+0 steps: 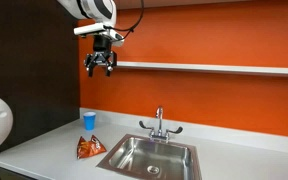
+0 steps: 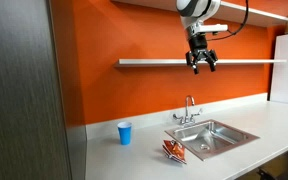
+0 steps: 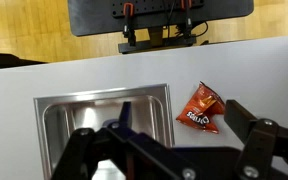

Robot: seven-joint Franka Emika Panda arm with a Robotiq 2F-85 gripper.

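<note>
High above the counter, my gripper [image 1: 100, 71] hangs pointing down, its two fingers spread apart with nothing between them. From the other side the gripper [image 2: 204, 68] also appears open and well clear of every object. An orange-red snack bag [image 1: 90, 147] lies crumpled on the white counter, left of the sink. Seen from above, the bag [image 3: 201, 107] rests on the counter just beside the sink's rim [image 3: 104, 95]. Toward the wall stands a blue cup [image 2: 125, 132], upright and apart from the bag; the wrist view does not show it.
The steel sink [image 1: 149, 158] is set into the counter, with a tall faucet [image 1: 160, 120] behind it. A white shelf [image 2: 164, 62] runs along the orange wall near gripper height. Open counter surrounds the bag and cup. A dark strip [image 3: 89, 22] borders the counter's edge.
</note>
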